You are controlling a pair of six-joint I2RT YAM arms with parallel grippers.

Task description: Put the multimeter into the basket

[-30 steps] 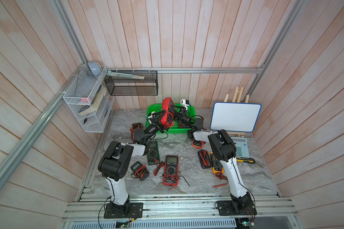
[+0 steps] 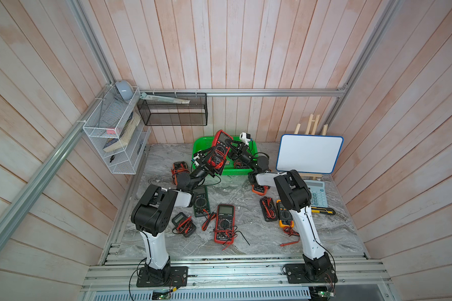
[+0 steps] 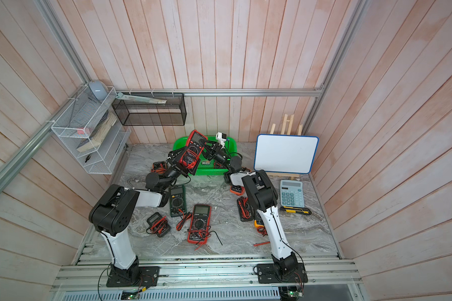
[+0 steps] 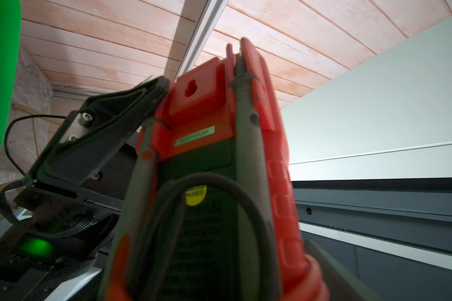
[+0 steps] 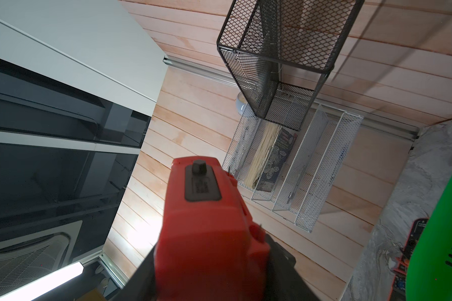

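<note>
A red-and-black multimeter (image 2: 220, 148) is held up above the green basket (image 2: 202, 144), tilted, its face toward the top views. My right gripper (image 2: 230, 146) is shut on its upper right side; in the right wrist view the red end of the multimeter (image 5: 201, 225) fills the space between blurred dark fingers. My left gripper (image 2: 209, 159) stands open around the lower left part of it. The left wrist view shows the multimeter's back (image 4: 206, 130), with grey probes and a looped cable. Whether the left fingers touch it cannot be made out.
Inside the basket lie other meters, partly hidden. On the table are a large red multimeter (image 2: 225, 224), a dark green one (image 2: 201, 201), a small one (image 2: 183, 224) and others. A whiteboard (image 2: 309, 154) stands to the right; a black mesh rack (image 2: 173, 108) hangs behind.
The held multimeter's face now shows where its red side was seen before. My left gripper has shifted slightly down and left; the right has moved little.
</note>
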